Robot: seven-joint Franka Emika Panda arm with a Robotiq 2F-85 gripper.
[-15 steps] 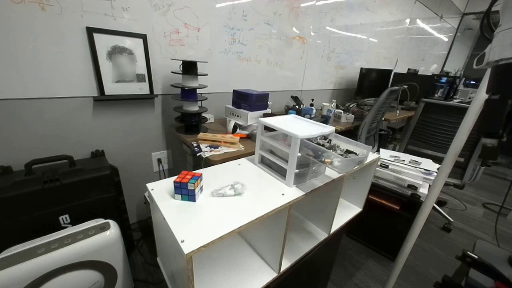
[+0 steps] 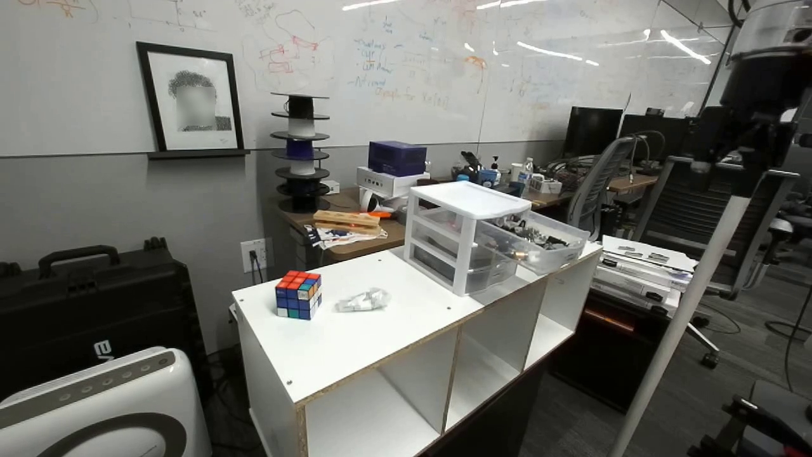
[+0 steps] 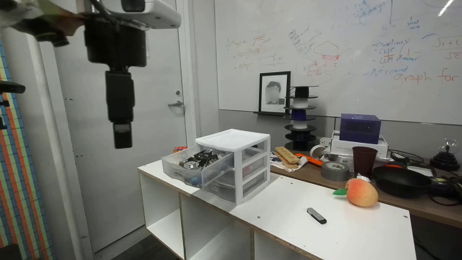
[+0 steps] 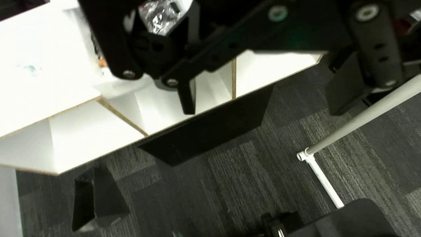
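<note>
My gripper is open in the wrist view, its black fingers wide apart with nothing between them. In exterior view 2 it hangs in front of the door, above and left of the drawer unit. The upper drawer, full of small dark parts, is pulled out. On the white shelf top, a Rubik's cube and a crumpled clear packet show in exterior view 1. A peach with a leaf and a grey USB stick show in exterior view 2.
A white pole rises from the floor near the arm. Behind the shelf, a desk holds a black pan, a tape roll and boxes. The shelf top has bare room around the small objects.
In exterior view 1, the arm and gripper have moved leftward from the right edge and now cover part of the chair and background. The objects on the shelf have stayed put.
</note>
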